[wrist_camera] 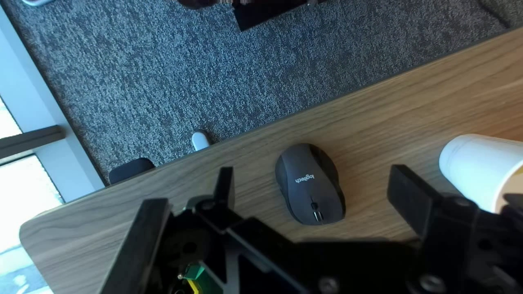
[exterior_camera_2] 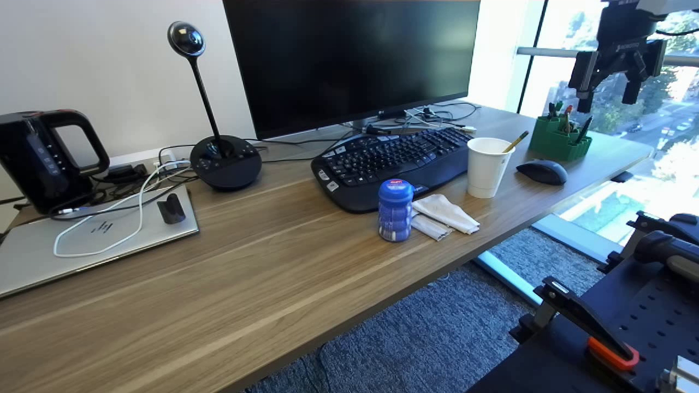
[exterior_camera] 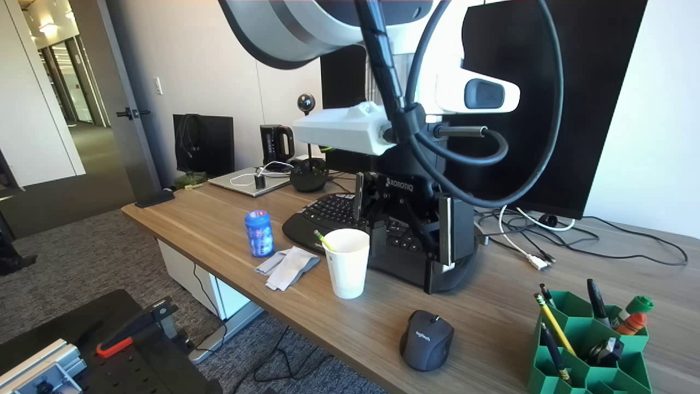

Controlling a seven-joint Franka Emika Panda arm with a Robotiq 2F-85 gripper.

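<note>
My gripper [exterior_camera: 408, 262] stands open above the desk, its two fingers wide apart and nothing between them. In the wrist view, a dark grey Logitech mouse [wrist_camera: 311, 186] lies on the wood below, framed between the spread fingers and not touched by them. A white paper cup [exterior_camera: 348, 266] stands upright with a pencil [exterior_camera: 324, 241] leaning out of it. Beyond the right finger in the wrist view, the same cup [wrist_camera: 483, 169] shows from above. The second exterior view has the gripper [exterior_camera_2: 606, 105] high at the right, over the desk's far end.
A green pen holder [exterior_camera: 584, 354] with pens sits right of the mouse. A black keyboard [exterior_camera_2: 393, 160] lies behind the cup; a blue canister [exterior_camera_2: 396, 213] and folded cloths [exterior_camera_2: 446, 213] are left of it. The desk's left stretch [exterior_camera_2: 262, 288] holds a closed laptop, cables and a black kettle.
</note>
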